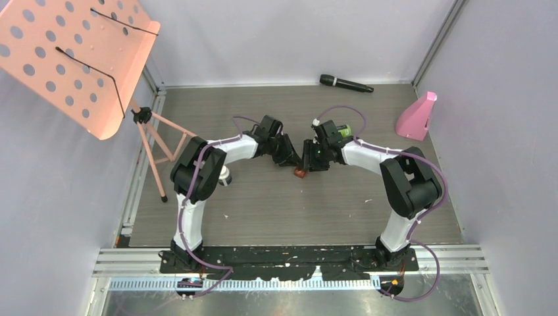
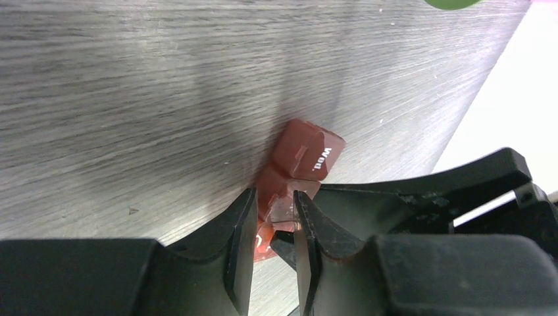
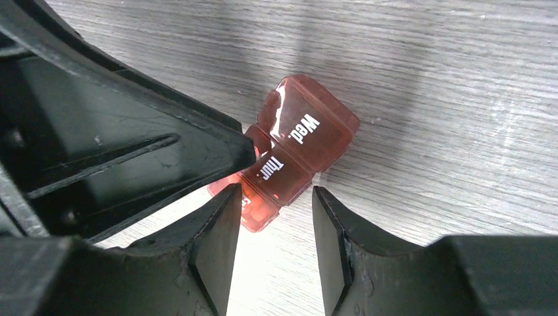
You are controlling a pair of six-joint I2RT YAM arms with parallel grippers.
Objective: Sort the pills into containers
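Observation:
A reddish-brown, translucent pill organizer (image 1: 300,173) lies on the grey wood-grain table, below and between the two grippers. In the right wrist view its "Wed." and "Thu" compartments (image 3: 299,128) face up. My right gripper has one fingertip at each side of the organizer. My left gripper is partly open over the compartments (image 2: 308,150), its fingertips apart. A clear lid piece (image 2: 289,201) shows between its fingers in the left wrist view. An orange patch (image 2: 263,237) glows beneath; I cannot tell whether it is a pill.
A white jar (image 1: 225,176) stands behind the left arm, and a green container (image 1: 344,130) is partly hidden by the right arm. Toward the back lie a microphone (image 1: 346,83) and a pink object (image 1: 416,116). A stand (image 1: 155,153) occupies the left; the front table is clear.

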